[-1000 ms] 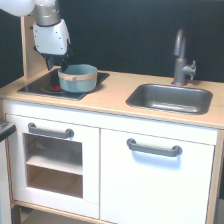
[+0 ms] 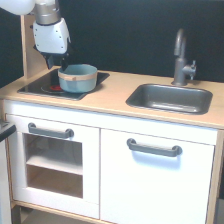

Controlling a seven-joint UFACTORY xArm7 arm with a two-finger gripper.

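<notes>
A white robot arm (image 2: 50,30) reaches in from the top left, its gripper (image 2: 54,62) low above the stove beside a teal pot (image 2: 78,81). The pot sits on the black cooktop (image 2: 45,87), toward its right part, with a red burner marking showing at its left. The gripper's fingers are dark and small, and whether they are open or shut is unclear.
A toy kitchen counter (image 2: 112,103) holds a metal sink (image 2: 170,99) with a tap (image 2: 180,55) at the right. Below are white cabinet doors (image 2: 155,175) and an open-fronted compartment (image 2: 55,167). The counter between cooktop and sink is clear.
The arm has shifted very slightly; the pot stands in about the same place.
</notes>
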